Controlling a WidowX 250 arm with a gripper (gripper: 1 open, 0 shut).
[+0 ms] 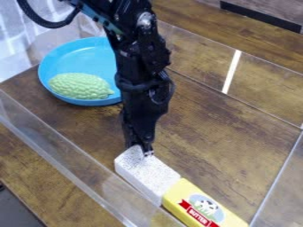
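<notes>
My black gripper point(140, 142) points down at the back end of a long white-and-yellow butter box point(198, 201), its tips at or just over the white speckled end; whether they touch it I cannot tell. The fingertips look close together, with nothing visible between them. The box lies on the wooden surface point(225, 133), label toward the bottom right.
A blue bowl point(59, 58) holding a pale green corn-like object point(78, 85) sits at the upper left, behind the arm. Clear plastic walls border the work area at the left, right and back. The wood right of the arm is free.
</notes>
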